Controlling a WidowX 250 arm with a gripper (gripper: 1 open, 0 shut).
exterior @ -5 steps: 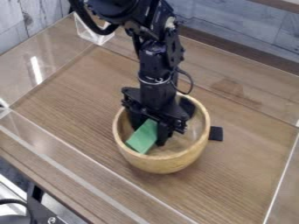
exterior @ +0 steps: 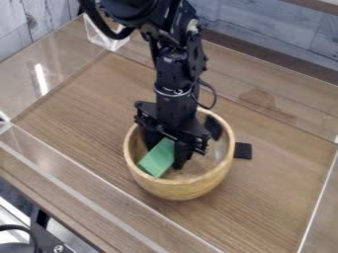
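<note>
A pale wooden bowl (exterior: 192,184) stands on the table (exterior: 79,138). A green object (exterior: 157,157) lies inside it, tilted, toward the left side. My black gripper (exterior: 176,143) reaches down into the bowl from above, over the upper part of the green object. Its fingertips are largely hidden, so what is between them is unclear.
A small black flat piece (exterior: 242,150) lies on the table just right of the bowl. A clear container (exterior: 106,30) is at the back left. The table is otherwise clear to the left and right.
My gripper has shifted slightly to the left, and the green object has moved with it. The bowl has slid slightly toward the front left.
</note>
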